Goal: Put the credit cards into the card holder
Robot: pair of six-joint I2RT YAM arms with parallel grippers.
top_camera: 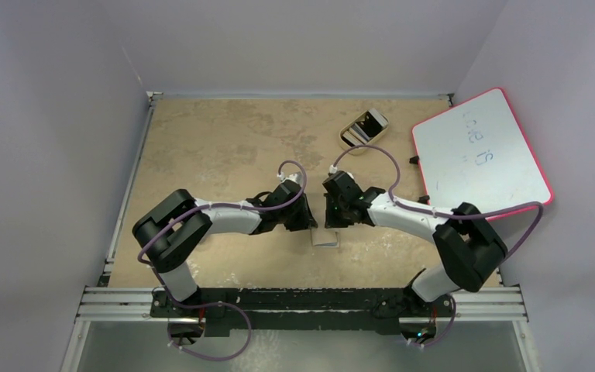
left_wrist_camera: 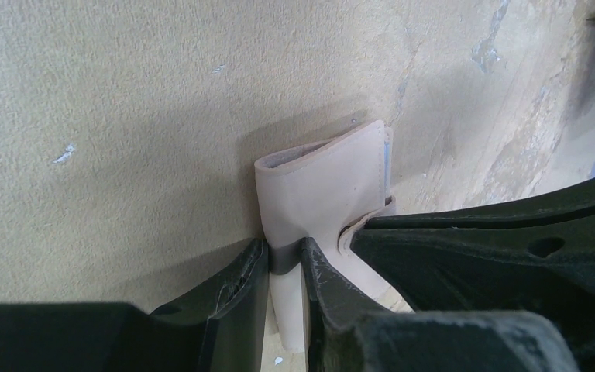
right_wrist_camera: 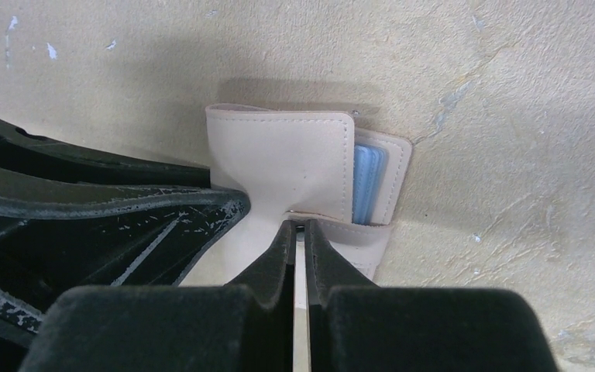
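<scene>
A pale leather card holder (top_camera: 325, 240) lies on the table between my grippers. In the right wrist view a blue card (right_wrist_camera: 368, 178) sits in it, partly showing beside the stitched flap (right_wrist_camera: 279, 155). My left gripper is part open, its fingertips either side of the holder's folded edge in the left wrist view. My right gripper is shut, tips at the holder's lower flap edge, with no card seen between them.
A tray (top_camera: 347, 141) with several cards stands at the back. A whiteboard (top_camera: 480, 155) leans at the right. The table's left area is clear.
</scene>
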